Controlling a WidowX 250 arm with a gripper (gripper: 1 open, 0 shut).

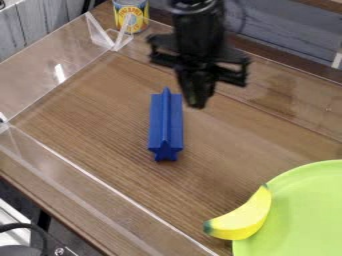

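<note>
My black gripper point(198, 80) is blurred at the top centre, raised above and behind a blue bar point(166, 128) that lies on the wooden table point(94, 130). Its fingers are too smeared to show whether they are open or shut. A yellow banana point(241, 216) rests at the lower right, at the edge of a green plate point(306, 220).
A can point(130, 17) with a yellow label stands at the back left beside a clear plastic piece point(104, 30). A transparent wall runs along the left side, and a wall bounds the back. Much of the middle of the table is clear.
</note>
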